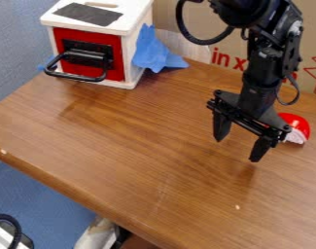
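My gripper (239, 141) hangs over the right part of the wooden table, open, its two black fingers spread apart with nothing visible between them. Just behind it, partly hidden by the gripper, a red-and-white round object (296, 125) lies on the table.
A white and red toy oven (88, 44) with a black handle stands at the back left, a blue cloth (157, 53) beside it. A cardboard panel runs along the back right. The left and front of the table (122, 146) are clear; its left edge drops to a blue floor.
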